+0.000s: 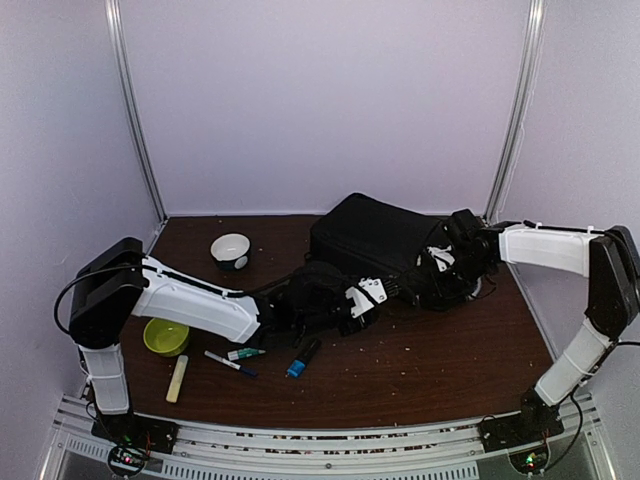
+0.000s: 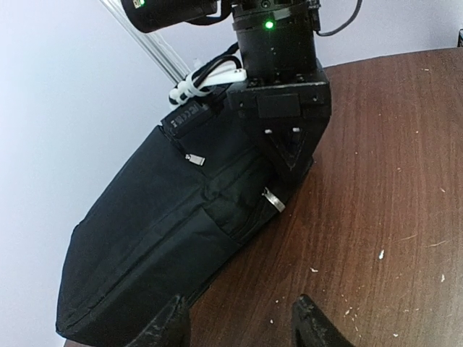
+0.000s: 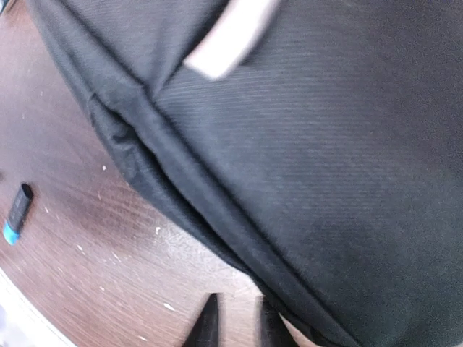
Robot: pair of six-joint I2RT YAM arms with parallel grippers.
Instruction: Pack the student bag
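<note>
The black bag (image 1: 375, 232) lies on its side at the back right of the table. A metal zip pull (image 2: 273, 200) hangs at its near edge, with a second zip pull (image 2: 194, 159) higher up. Close beside the lower pull is my right gripper, its fingertips slightly parted with nothing seen between them. One of the zip pulls, blurred and pale, lies against the fabric in the right wrist view. My left gripper stands open and empty in front of the bag. Between the arms lies a dark stick with a blue end (image 1: 296, 368).
At the front left lie a green marker (image 1: 246, 353), a white and blue pen (image 1: 228, 362) and a pale yellow stick (image 1: 177, 380). A green bowl (image 1: 166, 337) and a white-and-black bowl (image 1: 231, 249) stand at left. The front right of the table is clear.
</note>
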